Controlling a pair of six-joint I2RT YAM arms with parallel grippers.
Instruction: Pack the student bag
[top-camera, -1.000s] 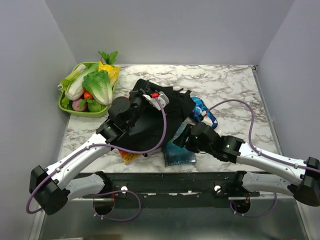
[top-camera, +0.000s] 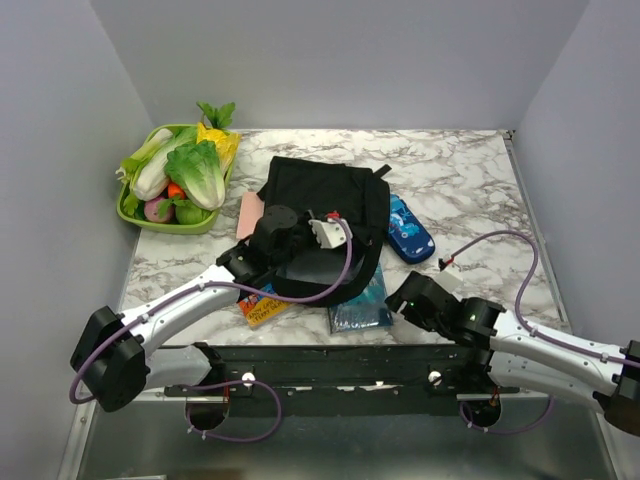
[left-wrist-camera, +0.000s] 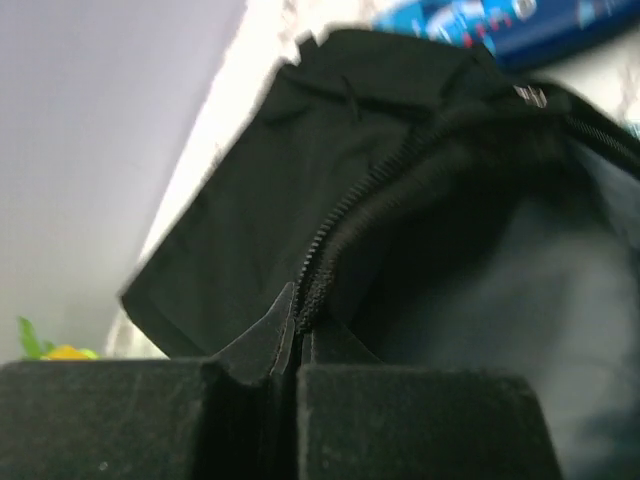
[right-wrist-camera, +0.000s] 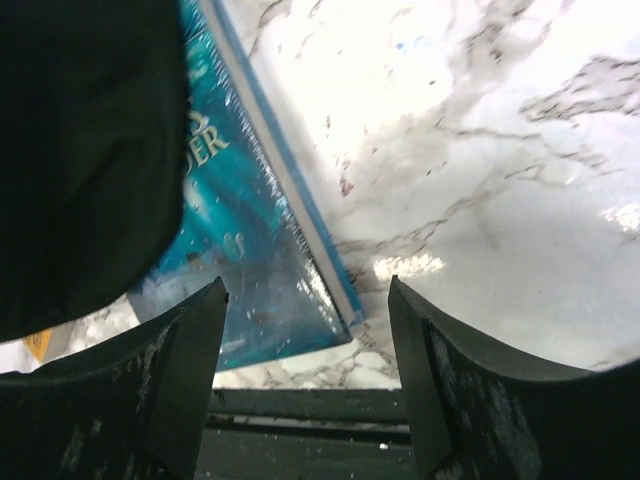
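Note:
The black bag (top-camera: 325, 187) lies at the middle of the table with its mouth spread and a grey inside showing. My left gripper is shut on the zippered edge of the bag's opening. To the right, over the table's front, my right gripper stands open with nothing between its fingers. A teal book (right-wrist-camera: 235, 210) lies flat, partly under the bag. Behind the right gripper is a blue pencil case (top-camera: 408, 230). An orange and blue book (top-camera: 264, 307) pokes out at the bag's front left, mostly covered.
A green basket (top-camera: 180, 228) of vegetables stands at the back left. Something pink (top-camera: 249, 214) shows beside the bag's left side. The marble table (top-camera: 470, 180) is clear at the back right. Walls close in the back and both sides.
The left gripper has come lower with the bag's edge, and the bag has settled flatter over the books. The right gripper has drawn back to the right and toward the front.

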